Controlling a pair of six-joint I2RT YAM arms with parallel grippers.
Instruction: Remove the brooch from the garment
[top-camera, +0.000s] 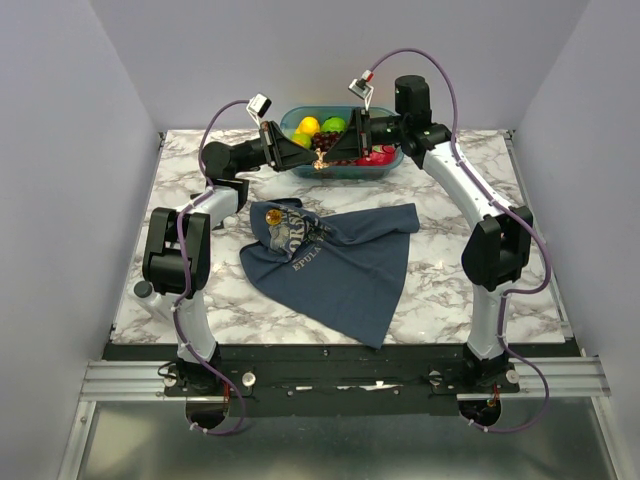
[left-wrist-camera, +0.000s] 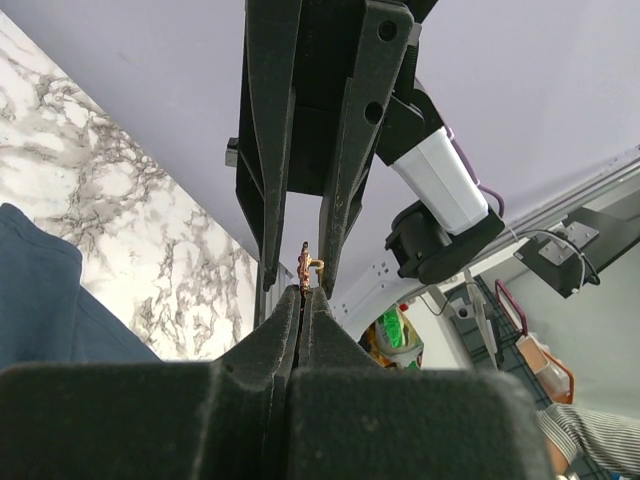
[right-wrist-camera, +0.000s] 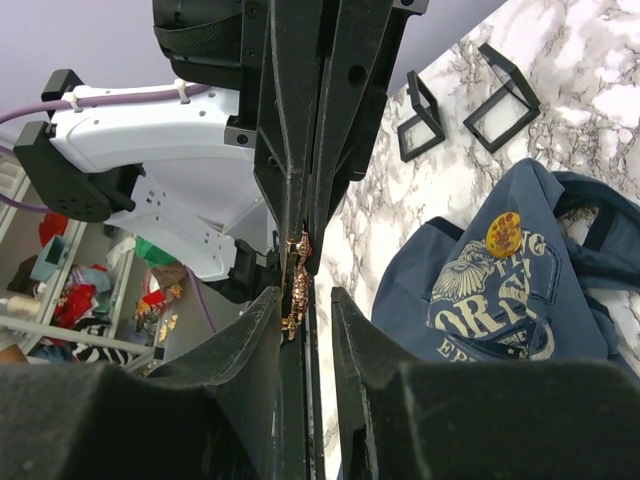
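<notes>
Above the table, both grippers meet at a small gold-coloured brooch (top-camera: 320, 161). My left gripper (top-camera: 313, 157) is shut on the brooch, which sticks out beyond its fingertips in the right wrist view. My right gripper is parted, with the brooch (right-wrist-camera: 298, 298) close to one of its fingers; whether they touch I cannot tell. The left wrist view shows the right gripper's fingers (left-wrist-camera: 270, 180) spread on either side of the brooch (left-wrist-camera: 305, 265). Below lies the dark blue garment (top-camera: 345, 270), rumpled, with a round yellow-and-red piece (right-wrist-camera: 504, 235) on its printed part.
A teal basket (top-camera: 372, 172) of fruit sits at the back, partly under the grippers. Two small black frames lie at the left side of the table. Bare marble (top-camera: 460, 290) extends right of the garment.
</notes>
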